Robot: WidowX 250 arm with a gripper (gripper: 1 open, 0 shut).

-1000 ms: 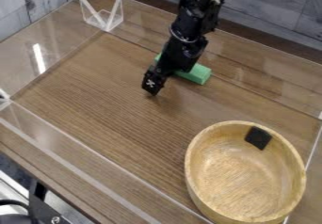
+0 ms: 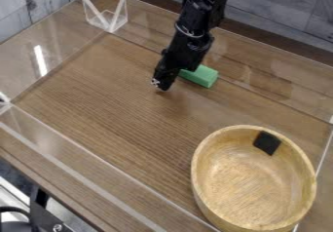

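The black robot gripper (image 2: 162,79) reaches down from the top middle to the wooden tabletop, its fingertips low over the wood just left of a green block (image 2: 200,76). It looks shut; whether anything thin is between the fingertips is too small to tell. The arm partly covers the green block's left end.
A large beige round bowl (image 2: 247,202) with a black rectangular piece (image 2: 267,142) on its rim sits at the lower right. A clear plastic V-shaped object (image 2: 107,15) stands at the upper left. The left and centre of the table are bare.
The arm and gripper have risen slightly toward the back of the table, uncovering a little more of the wood below them. The green block looks nearly unmoved.
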